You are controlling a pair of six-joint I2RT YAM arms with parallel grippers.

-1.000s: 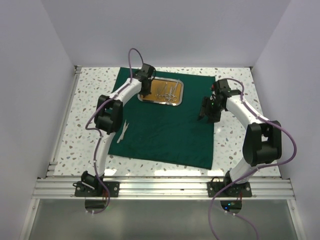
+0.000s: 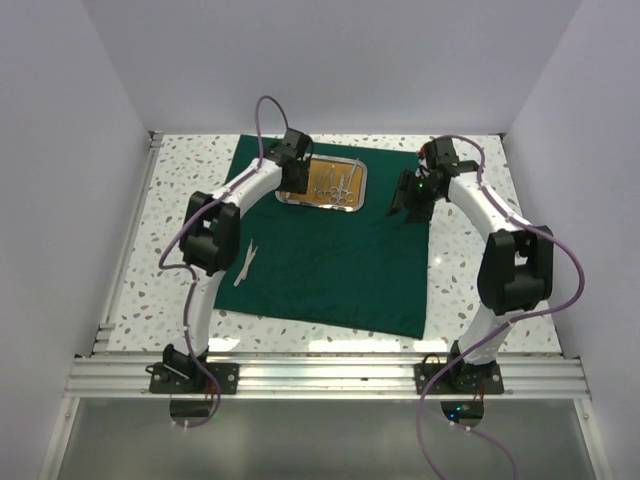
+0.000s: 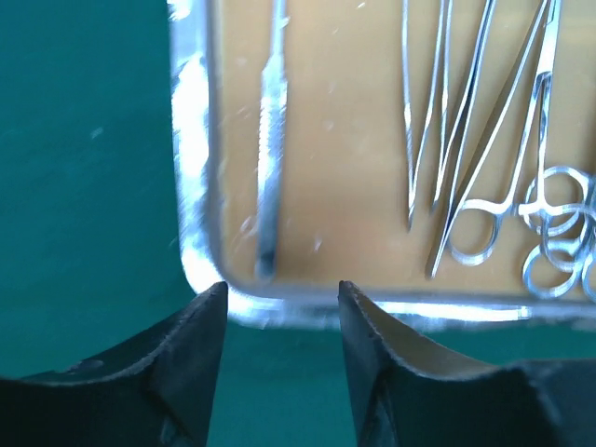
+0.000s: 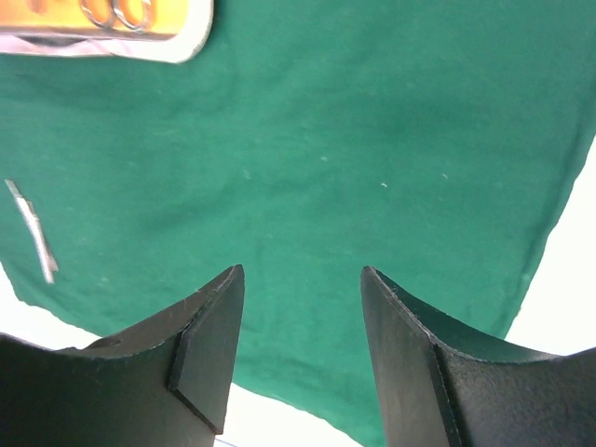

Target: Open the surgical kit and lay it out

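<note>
A metal tray (image 2: 322, 206) with a tan floor lies at the back of the green cloth (image 2: 320, 265). Inside it, a scalpel handle (image 3: 271, 140) runs along the left wall, with tweezers (image 3: 438, 102) and scissors-like clamps (image 3: 549, 205) to its right. My left gripper is open over the tray's near left corner, just short of the scalpel handle's near end; its fingers hold nothing. To the right of the tray, over the cloth, my right gripper stands with its fingers apart and only cloth between them.
Two slender instruments (image 2: 246, 263) lie side by side on the cloth's left part, also visible as thin pale tools (image 4: 35, 233) in the right wrist view. The cloth's middle and front are bare. A speckled tabletop (image 2: 150, 260) surrounds it.
My right gripper has moved a little back and left. The instruments have stayed put.
</note>
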